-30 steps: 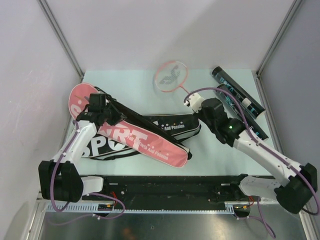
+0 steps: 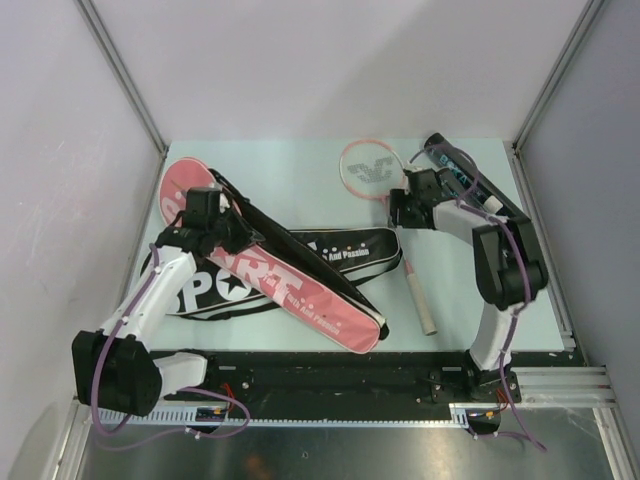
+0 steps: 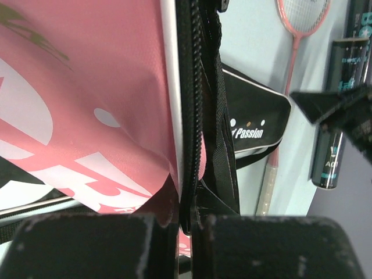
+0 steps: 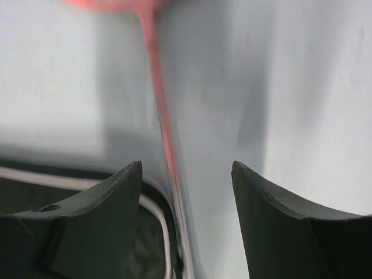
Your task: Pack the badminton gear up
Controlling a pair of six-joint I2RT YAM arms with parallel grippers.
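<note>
A pink and black racket bag [image 2: 290, 290] lies slanted across the left half of the table, on top of a flat black bag [image 2: 350, 250]. My left gripper is shut on the zipped edge of the pink bag. A badminton racket [image 2: 372, 168] with a pink frame lies right of the bags, its pale handle [image 2: 420, 303] toward the front. Over its shaft [image 4: 164, 125] hovers my right gripper, fingers apart, the shaft below the gap and nothing held. The right arm hides part of the racket from above.
Two black shuttlecock tubes [image 2: 436, 146] [image 3: 332, 139] lie at the back right, partly behind my right arm. Table surface is bare at the back middle and right of the racket handle.
The racket went from my right gripper's grasp to lying on the table. The right arm reached down and farther back. My left gripper shifted slightly right, with the pink bag.
</note>
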